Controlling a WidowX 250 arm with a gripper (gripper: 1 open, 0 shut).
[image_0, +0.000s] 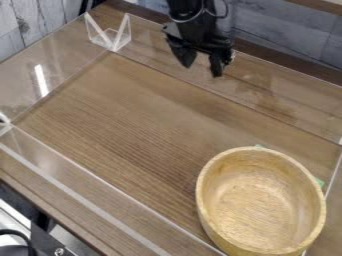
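Note:
The black robot arm reaches down from the top middle, and its gripper (201, 57) hangs above the far part of the wooden table (120, 130), its two dark fingers spread open. I cannot make out any object between them. A large pale yellow bowl (261, 205) stands at the front right.
A clear plastic bracket (110, 30) sits at the back left. A small green piece shows at the bowl's right edge, partly hidden. The middle and left of the table are bare.

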